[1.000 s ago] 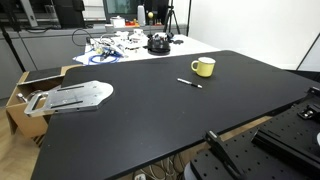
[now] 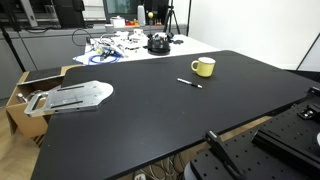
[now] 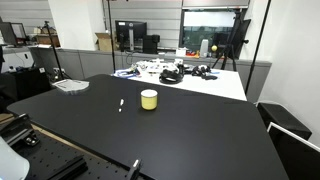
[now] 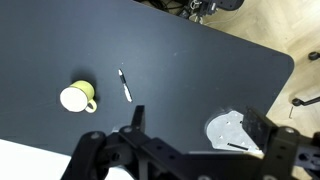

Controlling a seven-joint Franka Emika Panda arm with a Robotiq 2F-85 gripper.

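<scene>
On the dark table stands a yellow mug (image 2: 203, 67) with a pale inside, upright; the wrist view shows the mug (image 4: 76, 97) from above at left. A slim marker (image 2: 189, 83) lies close by, apart from it, and this marker (image 4: 125, 86) appears right of the mug in the wrist view. Exterior view 2 has the mug (image 3: 149, 99) near mid-table and the marker (image 3: 122, 105) to its left. My gripper hangs above the table, open, its fingers wide apart with bare tabletop showing between them.
A flat whitish plate-like piece (image 2: 70, 98) lies at the table's left end, partly behind a finger in the wrist view. Cables and gear (image 2: 120, 45) crowd a white table behind. An open box (image 2: 25, 105) is beyond the left edge. The middle is otherwise clear.
</scene>
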